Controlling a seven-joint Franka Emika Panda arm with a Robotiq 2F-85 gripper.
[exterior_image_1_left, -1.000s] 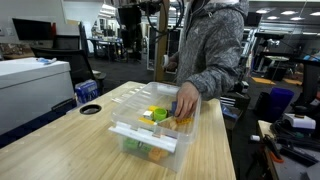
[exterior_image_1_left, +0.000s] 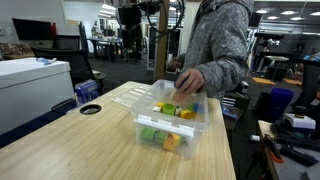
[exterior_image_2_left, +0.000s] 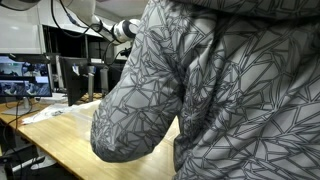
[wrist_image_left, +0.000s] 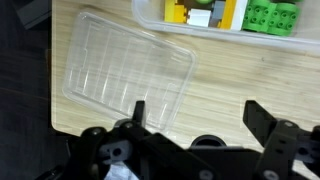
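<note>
A clear plastic box (exterior_image_1_left: 147, 133) with colourful blocks (exterior_image_1_left: 170, 111) in it stands on the wooden table. A person's hand (exterior_image_1_left: 187, 84) is over the box, blurred. Near the box, a clear flat lid (wrist_image_left: 128, 72) lies on the table. High above the table, my gripper is open, its fingers wide apart with only bare table between them. Part of the box, holding yellow and green blocks (wrist_image_left: 268, 16), shows at the top of the wrist view.
The person in a grey patterned jacket (exterior_image_2_left: 240, 90) blocks most of exterior view 2. A dark round object (exterior_image_1_left: 87, 91) and a black ring (exterior_image_1_left: 90, 109) sit at the table's back. Its front left is clear.
The box has shifted to the right and a little back. The person's hand, earlier among the blocks, has risen above them. My arm shows no clear movement.
</note>
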